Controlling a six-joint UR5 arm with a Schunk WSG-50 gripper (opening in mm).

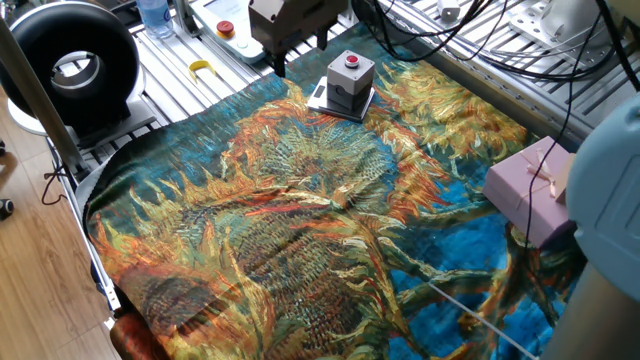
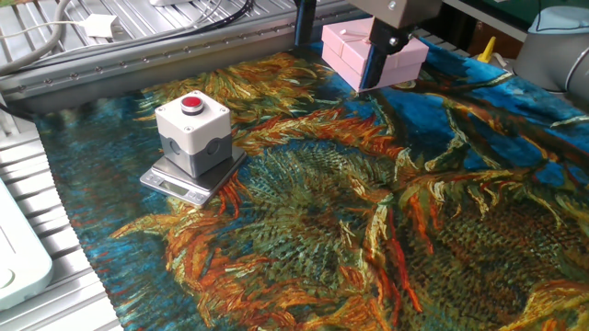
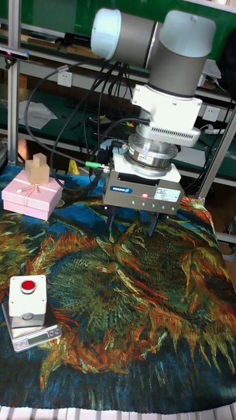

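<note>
My gripper (image 3: 132,222) hangs above the patterned cloth, pointing down, its two dark fingers spread with nothing between them. In exterior view 1 the gripper (image 1: 301,58) appears at the top, left of the button box. A white and grey box with a red button (image 2: 193,133) stands upright on a small silver scale (image 2: 180,187). A pink gift box (image 3: 31,203) rests on the cloth with a ribbon on its lid. On that lid sits a light wooden block (image 3: 38,169). One finger partly covers the pink box (image 2: 401,62) in exterior view 2.
The cloth (image 1: 290,250) is wrinkled, its middle and front clear. Black cables (image 3: 31,112) hang beside the arm. A black ring-shaped device (image 1: 112,70), a yellow piece (image 1: 201,69) and a bottle (image 1: 155,17) stand beyond the cloth's edge.
</note>
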